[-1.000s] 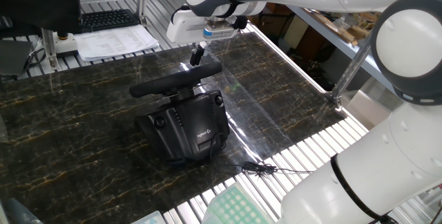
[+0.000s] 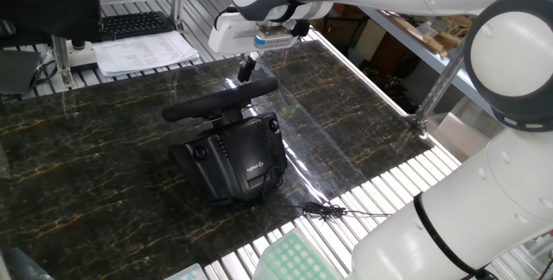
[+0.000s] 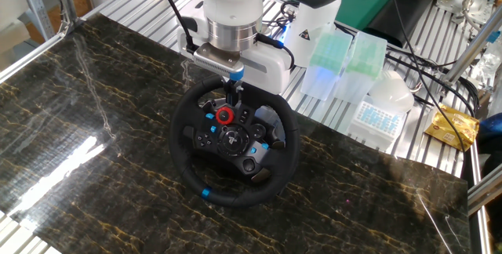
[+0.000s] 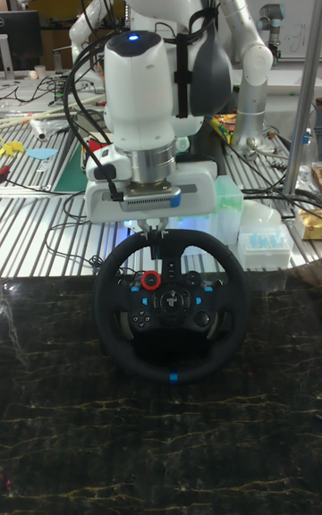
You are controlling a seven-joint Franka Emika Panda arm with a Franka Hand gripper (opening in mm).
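A black steering wheel (image 3: 180, 162) with blue marks and a red dial (image 3: 225, 115) on its hub stands on the dark table. Its black base (image 2: 242, 159) shows from behind in exterior view 1. My gripper (image 4: 157, 254) points down at the upper part of the wheel, close to the red dial. The dark fingers stand close together, with nothing visible between them. From behind, the gripper (image 2: 246, 71) appears just beyond the wheel's rim. Whether the fingertips touch the dial or hub cannot be told.
A cable (image 2: 324, 210) trails from the wheel base over the slatted metal bench. Translucent boxes (image 3: 325, 62) and a white tip rack (image 3: 376, 125) stand beside the arm's base. Papers (image 2: 145, 53) and a keyboard (image 2: 136, 24) lie behind. The dark tabletop (image 3: 86, 183) is clear around the wheel.
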